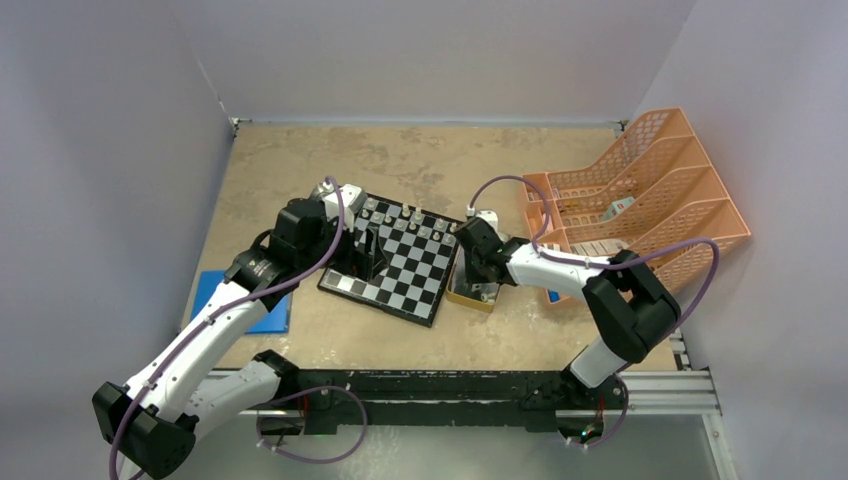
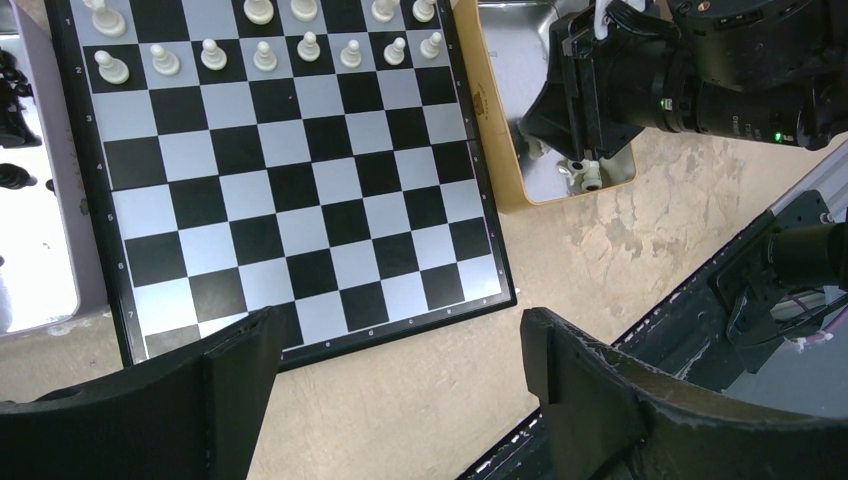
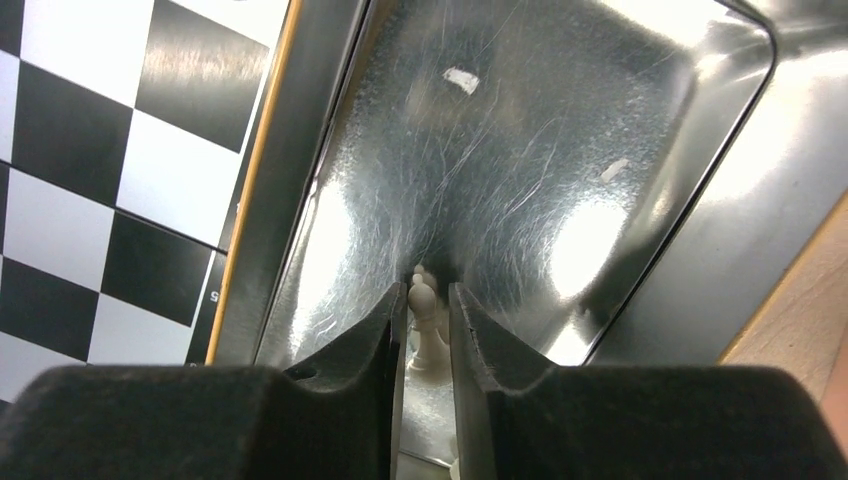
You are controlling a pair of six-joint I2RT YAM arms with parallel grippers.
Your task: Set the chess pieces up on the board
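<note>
The chess board [image 2: 290,200] carries white pieces along one edge: a row of pawns [image 2: 264,55], with some taller pieces behind them. My left gripper is open above the board's near side, nothing between its fingers. My right gripper reaches down into the tan-sided metal tray [image 3: 560,120] beside the board. Its fingers stand close on either side of a white chess piece [image 3: 428,345], with a narrow gap showing at the right finger. Whether the left finger touches the piece is unclear. Other white pieces [image 2: 583,175] lie in the tray's near end.
At the board's other side, a second tray [image 2: 70,180] holds black pieces [image 2: 12,110]. An orange slotted rack [image 1: 640,190] stands to the right, and a blue folder [image 1: 268,318] lies at the left. Bare table [image 1: 480,150] stretches behind the board.
</note>
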